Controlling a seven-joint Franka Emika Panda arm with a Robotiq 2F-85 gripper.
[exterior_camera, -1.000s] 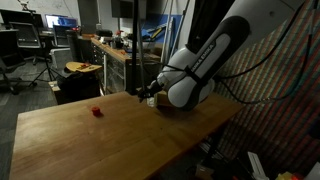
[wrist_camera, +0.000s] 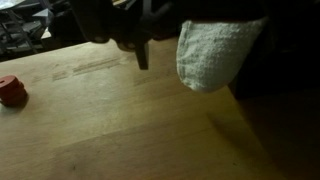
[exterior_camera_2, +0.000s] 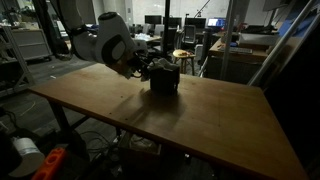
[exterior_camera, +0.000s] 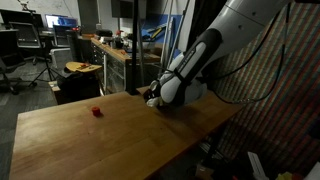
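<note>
A white cloth (wrist_camera: 213,55) hangs at the upper right of the wrist view, over the side of a dark box that is mostly in shadow there. In exterior view 2 this black box (exterior_camera_2: 165,80) stands on the table, with the pale cloth (exterior_camera_2: 158,64) at its top. My gripper is open, its dark fingers left of the cloth in the wrist view. Exterior view 1 has the gripper (exterior_camera: 151,95) close by the cloth and box; the arm hides much of the box. Whether a finger touches the cloth cannot be seen.
A small red round object (wrist_camera: 12,92) lies on the wooden table (wrist_camera: 90,135), well away from the box. The table's left and front parts are clear in exterior view 1. A dark vertical post (exterior_camera: 134,50) rises behind the table.
Over the last second the gripper has shifted slightly to the right in exterior view 1, closer to the cloth and box. The red object has stayed in place.
</note>
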